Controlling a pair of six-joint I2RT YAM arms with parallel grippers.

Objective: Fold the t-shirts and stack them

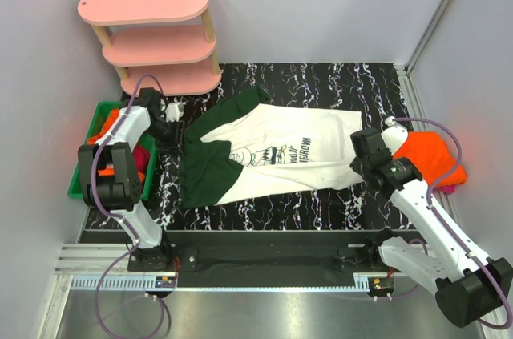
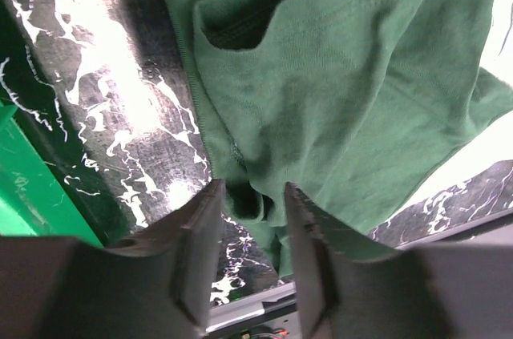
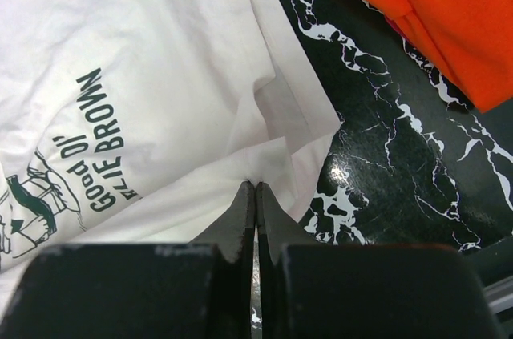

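Note:
A white t-shirt with dark green sleeves and shoulders [image 1: 288, 127] lies spread on the dark marbled table, its near part folded over itself. Its printed lettering [image 3: 100, 139] faces up. At the shirt's right near corner, my right gripper is shut on a fold of the white cloth [image 3: 260, 161]. My left gripper [image 1: 178, 143] is at the left edge, over the green sleeve [image 2: 321, 90]. Its fingers [image 2: 210, 211] stand apart, with green cloth visible below the gap; no cloth looks pinched there.
A green bin [image 1: 103, 115] with orange cloth stands left, close to my left arm. Orange folded cloth [image 1: 433, 161] lies on the right, over something pink. A pink shelf unit [image 1: 152, 4] rises at the back left. Bare table [image 1: 385, 90] shows at the back right.

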